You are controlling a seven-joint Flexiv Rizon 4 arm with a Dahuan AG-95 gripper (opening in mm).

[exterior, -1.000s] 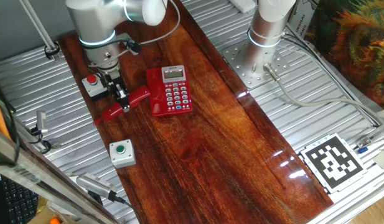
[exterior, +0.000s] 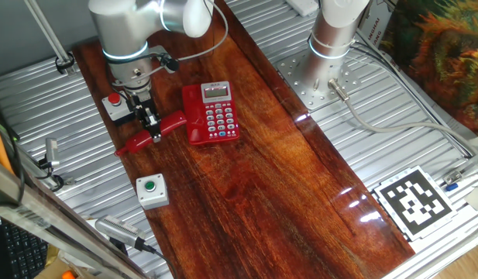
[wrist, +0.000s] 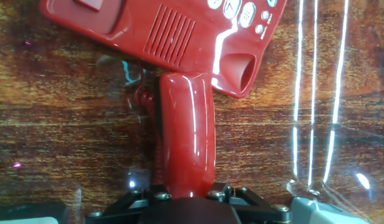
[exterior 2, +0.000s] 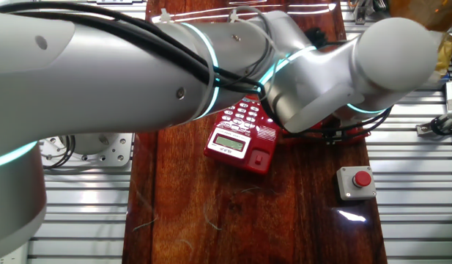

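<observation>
The red desk phone [exterior: 211, 114] lies on the wooden table, keypad up. Its separate red handset [exterior: 173, 122] is beside the base, towards the table's left edge in exterior view 1. My gripper [exterior: 154, 136] reaches down across the handset's middle. In the wrist view the handset [wrist: 188, 130] runs up from between the fingers, which sit close against both its sides; my gripper looks shut on it. The handset's far end meets or overlaps the edge of the phone base [wrist: 173, 37]. Whether it is off the table I cannot tell. The arm mostly hides it in exterior view 2.
A box with a red button [exterior: 116, 105] stands close behind the gripper, and a box with a green button [exterior: 152, 191] stands in front of the handset. Bare wooden table [exterior: 262, 201] stretches to the right. My own arm's column [exterior: 331, 54] rises beyond the far edge.
Over the last second the gripper and the handset have shifted very slightly together, and the upper arm has moved a little to the right. Compared with about a second ago hardly anything differs.
</observation>
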